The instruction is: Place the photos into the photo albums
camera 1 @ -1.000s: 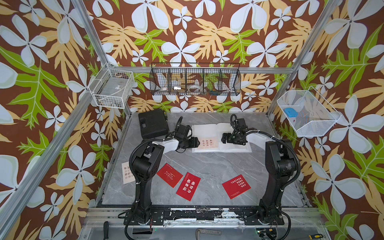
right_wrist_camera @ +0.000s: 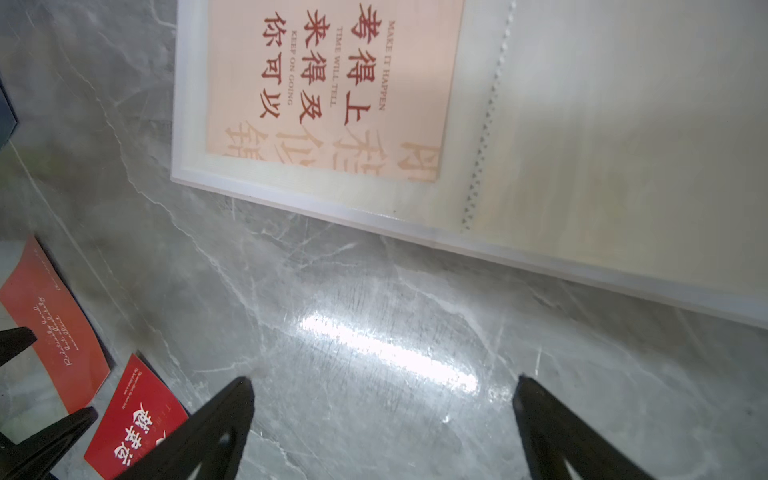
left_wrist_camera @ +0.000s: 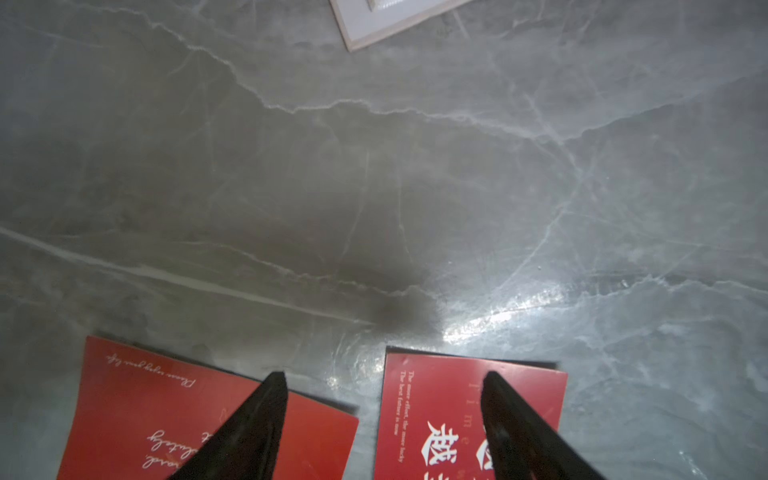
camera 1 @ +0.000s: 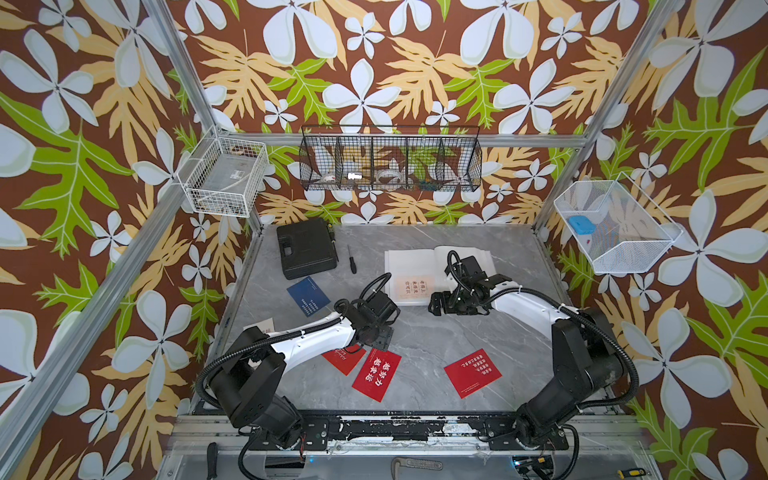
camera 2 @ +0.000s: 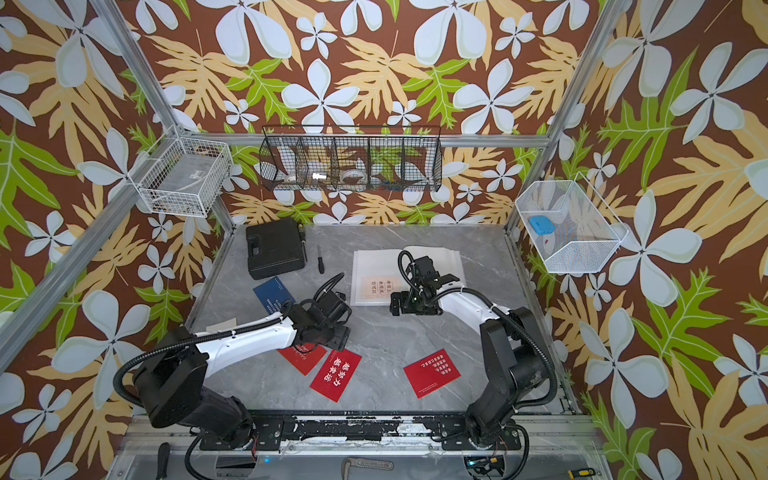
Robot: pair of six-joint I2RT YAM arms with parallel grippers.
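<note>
An open photo album lies on the grey table, a pale pink photo in its left page. Red photos lie in front: one with large white characters, one partly under the left arm, and one at the right. A blue photo lies at the left. My left gripper hangs open above the table, over the far edge of the large-character photo, nothing between its fingers. My right gripper stands open and empty over bare table just in front of the album.
A black case and a screwdriver lie at the back left. A pale photo shows partly behind the left arm. Wire baskets hang above the back edge. Bare table lies between album and red photos.
My left gripper has moved from beside the album's left edge forward to the red photos. My right gripper has come forward and left, off the album's right page. The photos look unmoved.
</note>
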